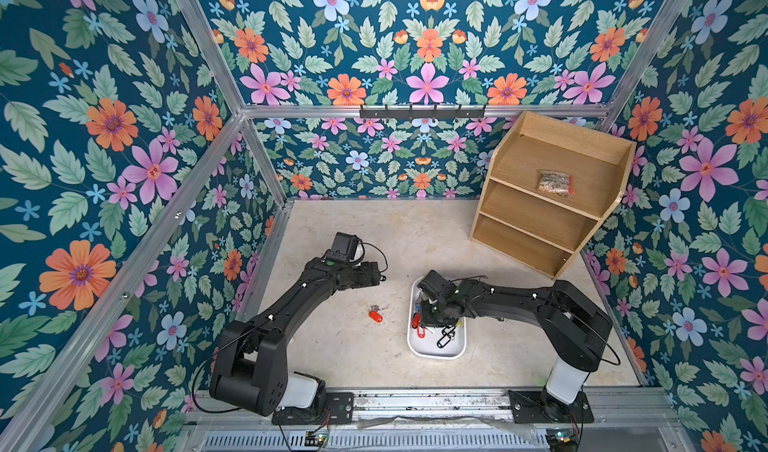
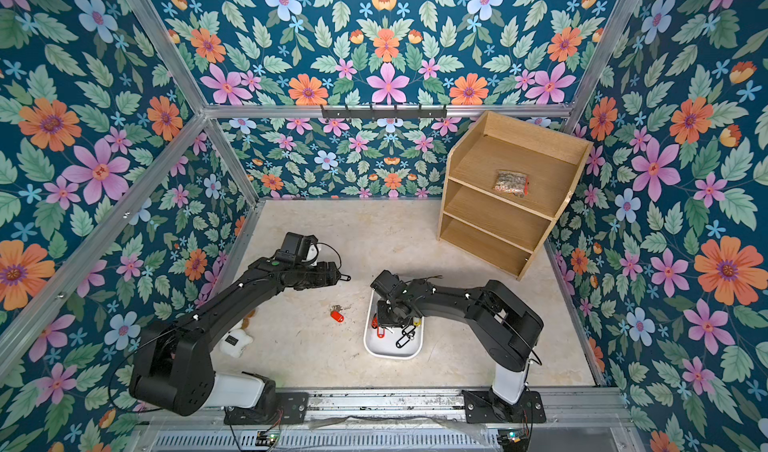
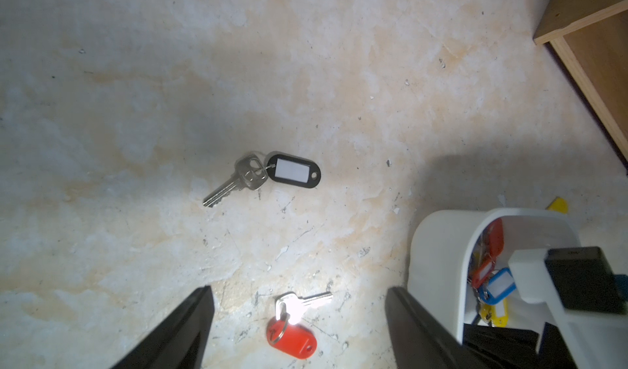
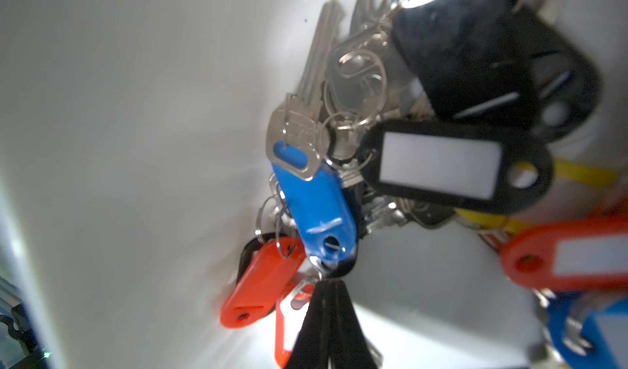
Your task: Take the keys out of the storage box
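The white storage box (image 1: pixel 414 348) holds a jumble of keys with coloured tags. Inside it, my right gripper is shut, its fingertips pressed together with nothing between them. A key with a red tag (image 4: pixel 285 326) lies outside those fingers, at their left and partly hidden. Close by are another red tag (image 4: pixel 263 284), a blue tag (image 4: pixel 317 209) and a black tag (image 4: pixel 451 166). Over the table, my left gripper stands wide open. Below it on the tabletop lie a key with a red tag (image 3: pixel 291 338) and a key with a black tag (image 3: pixel 293 171).
A wooden shelf (image 1: pixel 544 211) stands at the back right, with a small packet (image 1: pixel 554 182) on it. The box's side wall (image 4: pixel 130 146) rises close to the left of the right gripper. The tabletop (image 1: pixel 376 228) behind the box is bare.
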